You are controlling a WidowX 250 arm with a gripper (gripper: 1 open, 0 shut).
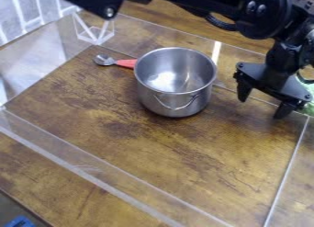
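Note:
A steel pot (174,76) stands upright in the upper middle of the wooden surface. My gripper (263,98) is low at the right, beside the pot, with its dark fingers apart. A green object (307,110) is partly visible behind the gripper at the right edge; what it is cannot be told. A utensil with a red handle (124,62) lies left of the pot, its metal head pointing left.
Clear plastic walls (37,56) border the work area, and a blue object (17,221) shows at the bottom left corner. The front and left of the wooden surface (135,162) are bare.

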